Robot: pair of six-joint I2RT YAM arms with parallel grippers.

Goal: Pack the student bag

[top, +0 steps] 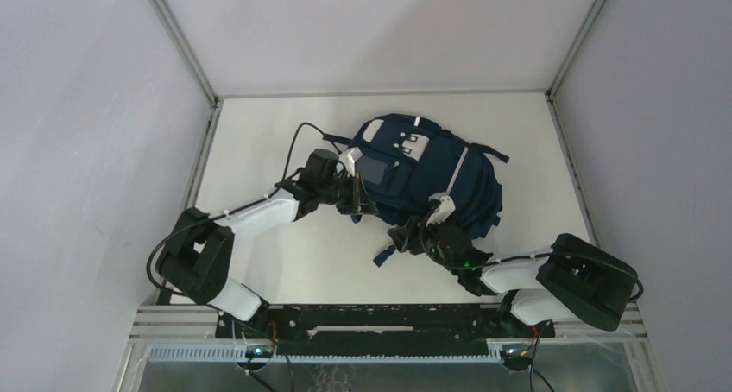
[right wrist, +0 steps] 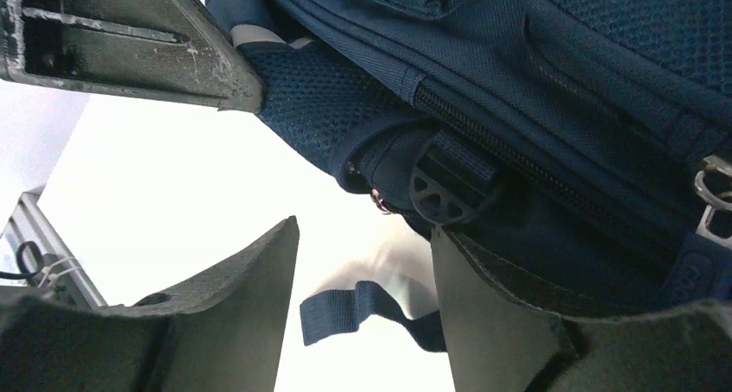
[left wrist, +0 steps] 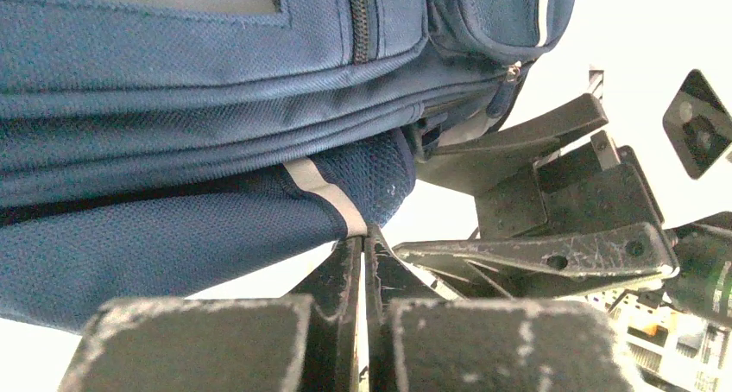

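Observation:
A navy backpack [top: 423, 159] lies flat across the back-centre of the table. My left gripper is shut at the bag's front-left edge, its tips by a mesh side pocket with a pale band [left wrist: 319, 185]; whether fabric is pinched is hard to tell, none clearly shows between them. My right gripper stands open at the bag's front edge, below a buckle [right wrist: 453, 180] and zipper [right wrist: 518, 159], with a loose strap [right wrist: 337, 310] lying on the table beyond its fingers. The two grippers are close together.
Bare table [top: 259, 133] shows on the left and along the front. White walls enclose the sides and back; a metal rail runs along the front edge.

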